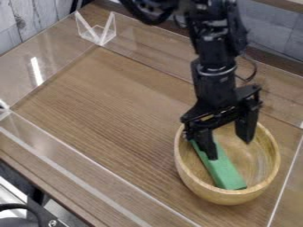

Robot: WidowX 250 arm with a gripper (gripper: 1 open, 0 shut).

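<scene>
My black gripper (222, 140) stands open over a wooden bowl (263, 184) at the lower right, its fingers pointing down into the bowl. A green oblong object (222, 174) lies inside the bowl, its upper end partly hidden by the gripper's left finger. I cannot tell whether the fingers touch it.
The wooden tabletop (101, 124) is clear across the left and middle. A clear angular plastic object (97, 27) stands at the back left. A wall runs along the upper left, and dark cables lie at the lower left corner.
</scene>
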